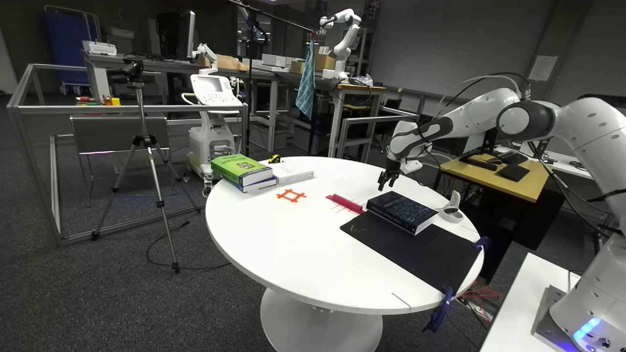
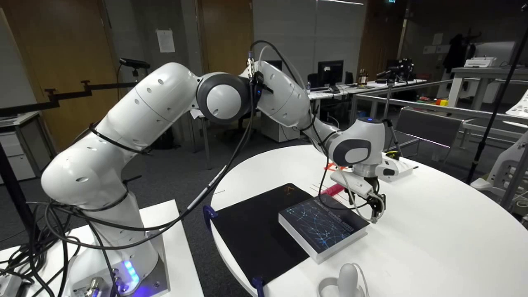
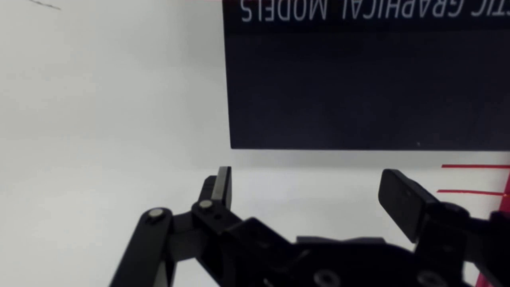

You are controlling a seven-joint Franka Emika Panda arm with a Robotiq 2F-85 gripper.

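A thick dark book (image 1: 402, 210) with a blue network pattern on its cover lies flat, partly on the black mat (image 1: 431, 253). In the wrist view the book's dark cover (image 3: 368, 91) fills the upper right, its lettering upside down. My gripper stands open just off the book's edge, pointing down, with only white table showing between its fingers. From the second outside view, the gripper (image 2: 377, 208) is beside the book's far edge, close to the table; contact with the tabletop cannot be made out.
A red bar (image 1: 347, 203) lies beside the book, and a white controller (image 1: 452, 208) stands at the other side. Stacked books, a green one (image 1: 241, 169) on top, are across the table near an orange frame mark (image 1: 291, 196). Blue clamps (image 1: 440, 309) grip the mat's edge.
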